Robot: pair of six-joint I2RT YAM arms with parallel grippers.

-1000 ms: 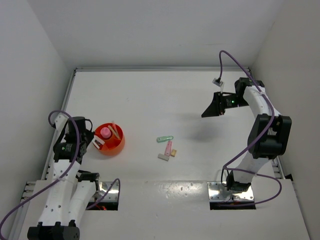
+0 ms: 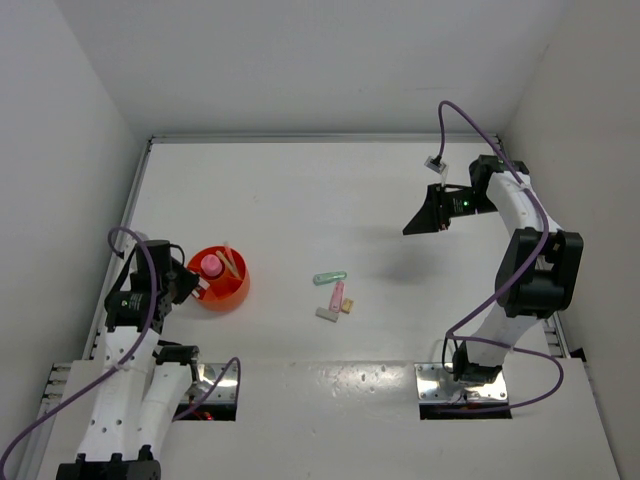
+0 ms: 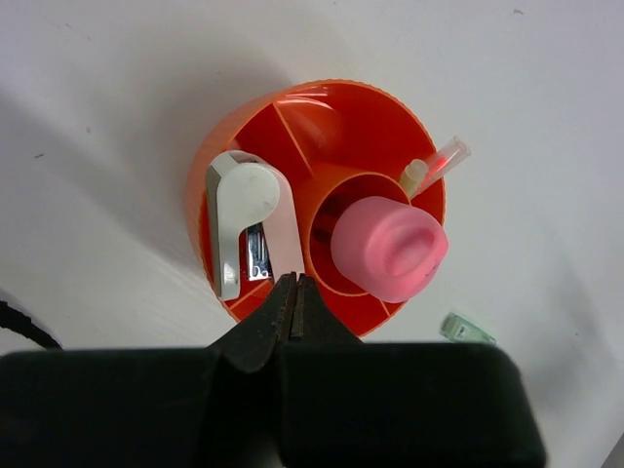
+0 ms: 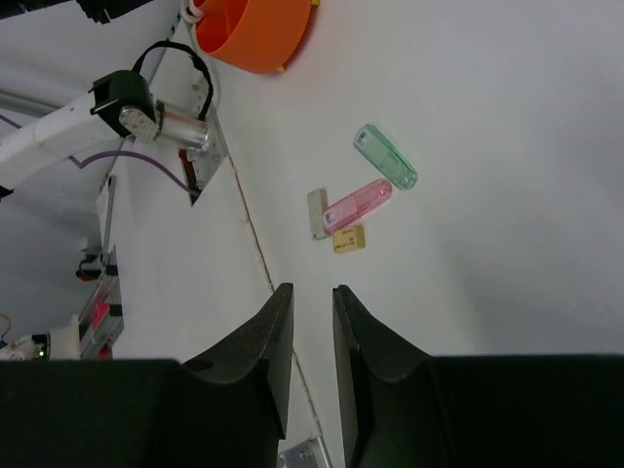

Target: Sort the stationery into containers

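An orange round organizer [image 2: 234, 300] sits at left, holding a pink cylinder [image 3: 388, 249], a white-and-pink item with a metal part [image 3: 249, 195] and slim sticks [image 3: 444, 161]. My left gripper is shut over its near rim, beside the white-and-pink item, nothing visible between its fingers. Mid-table lie a green item [image 2: 329, 277], a pink item [image 2: 337, 295], a grey block [image 2: 326, 314] and a tan block [image 2: 347, 306]. My right gripper hangs open at the right, above bare table.
The back and centre-back of the white table [image 2: 300, 190] are clear. Metal mounting plates and cables are at the front, by both arm bases.
My left gripper has shifted slightly toward the front and right over the organizer. The right arm looks unmoved.
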